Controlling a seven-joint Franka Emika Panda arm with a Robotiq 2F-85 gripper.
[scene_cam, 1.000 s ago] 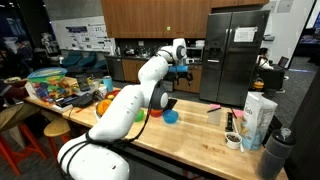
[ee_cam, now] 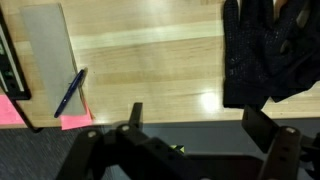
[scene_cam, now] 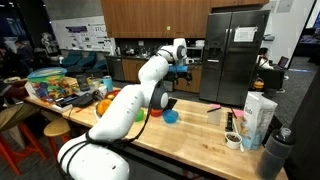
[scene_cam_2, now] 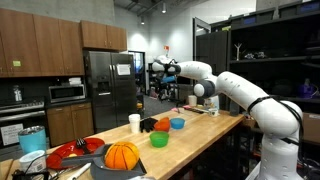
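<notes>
My gripper stands open, its dark fingertips wide apart at the lower part of the wrist view with nothing between them. Exterior view 1 has the gripper high above the far side of the table, at the end of the outstretched white arm. Beneath it in the wrist view lie a black cloth item at the right and a dark pen across a grey strip at the left. Pink paper shows beside the pen. None of these touches the gripper.
A blue bowl, a green bowl and an orange ball stand on the table. A carton and a dark canister are near its right edge. Bare wood lies between bowls and carton. The table edge runs below the fingertips.
</notes>
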